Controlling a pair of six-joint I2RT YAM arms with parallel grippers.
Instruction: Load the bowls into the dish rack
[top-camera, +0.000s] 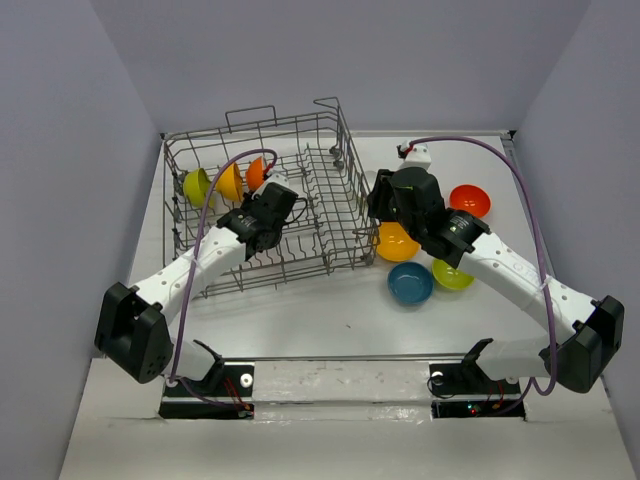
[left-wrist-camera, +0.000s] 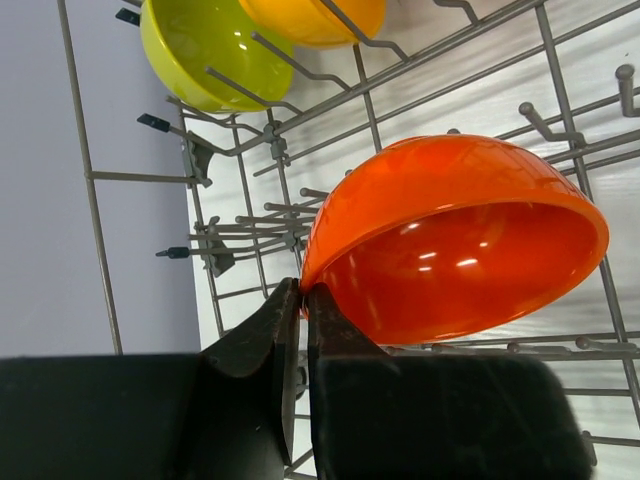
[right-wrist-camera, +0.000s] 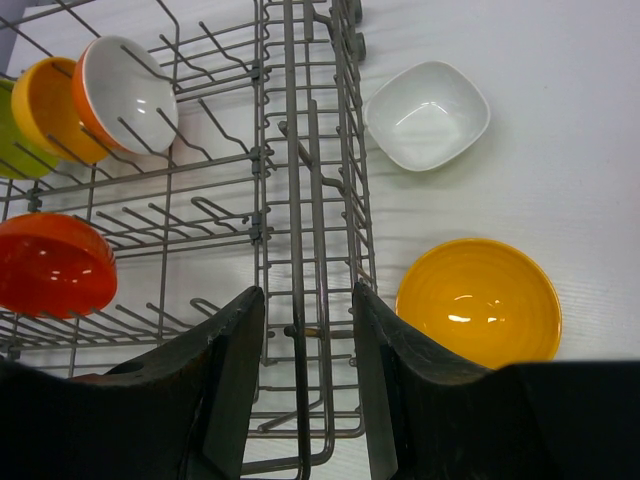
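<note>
In the dish rack (top-camera: 330, 265) a green bowl (left-wrist-camera: 190, 55), a yellow bowl (right-wrist-camera: 45, 100) and a white-and-orange bowl (right-wrist-camera: 130, 95) stand in a row. An orange bowl (left-wrist-camera: 450, 170) lies tilted nearer, at my left gripper, whose fingertips meet at its rim; whether they grip it I cannot tell. My right gripper is open over the rack's right edge. Outside lie a white bowl (right-wrist-camera: 425, 115), a yellow bowl (right-wrist-camera: 475, 300), a blue bowl (top-camera: 410, 283), a green bowl (top-camera: 452, 277) and a red bowl (top-camera: 470, 198).
Grey walls (top-camera: 575, 120) bound the work surface at the sides and back. The strip of surface (top-camera: 300, 325) in front of the rack is clear. Bare tines fill much of the rack's middle and right.
</note>
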